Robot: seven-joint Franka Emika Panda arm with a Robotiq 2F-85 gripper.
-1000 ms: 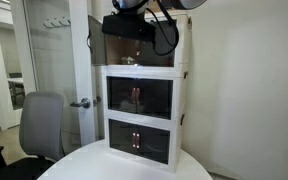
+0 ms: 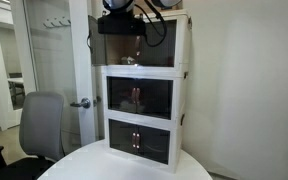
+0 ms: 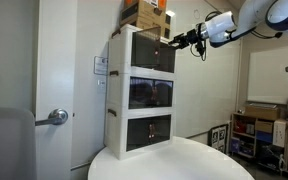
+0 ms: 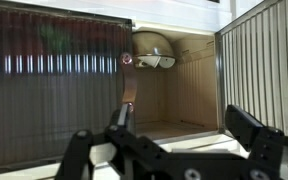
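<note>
A white cabinet point(image 2: 145, 72) with three dark-doored compartments stands on the table. Its top compartment is partly open: the left door point(image 2: 97, 42) is swung out, while the right door stays closed. In the wrist view, which looks upside down, that closed ribbed door point(image 4: 54, 90) with its copper handle point(image 4: 129, 80) lies left, and the swung-out door point(image 4: 269, 65) right. Between them, a rounded brownish object point(image 4: 153, 47) sits inside the compartment. My gripper is open before the top compartment, nothing between its fingers. In exterior view 1 the gripper point(image 2: 122, 24) covers part of the opening.
The middle doors point(image 2: 139, 96) and bottom doors point(image 2: 139, 141) are closed. Boxes point(image 3: 144, 15) are stacked on the cabinet. The white round table point(image 3: 184, 160) is bare around it. A grey chair point(image 2: 41, 125) stands at the left, and shelves point(image 3: 259, 138) at the far right.
My gripper shifted slightly left in exterior view 1, still in front of the top compartment. The cabinet and its doors look unchanged.
</note>
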